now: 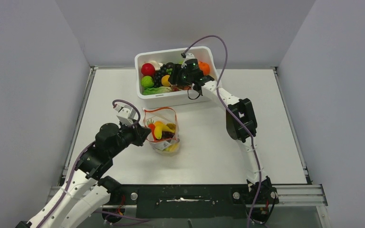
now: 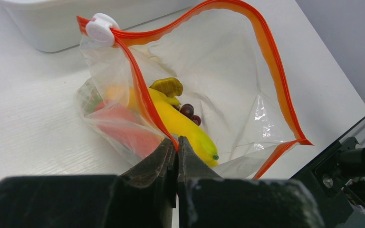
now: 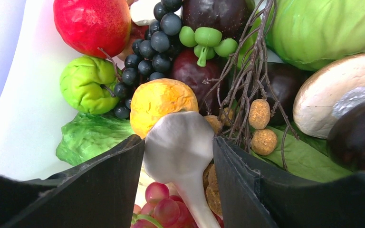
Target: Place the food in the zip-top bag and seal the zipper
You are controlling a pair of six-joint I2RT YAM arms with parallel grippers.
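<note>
The clear zip top bag (image 2: 228, 80) stands on the table with its orange-edged mouth spread wide. Inside show a yellow pepper-like piece (image 2: 190, 128), dark grapes (image 2: 187, 110) and other food. My left gripper is shut on the bag's orange rim. A white zipper slider (image 2: 101, 29) sits at the rim's far corner. Over the food bin, my right gripper is open, one finger on either side of a pale mushroom-like piece (image 3: 178, 142). Whether the fingers touch it, I cannot tell. Red grapes (image 3: 166, 212) lie below it.
The white bin (image 1: 171, 99) at the back holds much more food, including a yellow-orange fruit (image 3: 163, 102) against the pale piece and brown twigs (image 3: 252, 76) close to the right finger. Right of the bag, the table (image 1: 209, 147) is bare.
</note>
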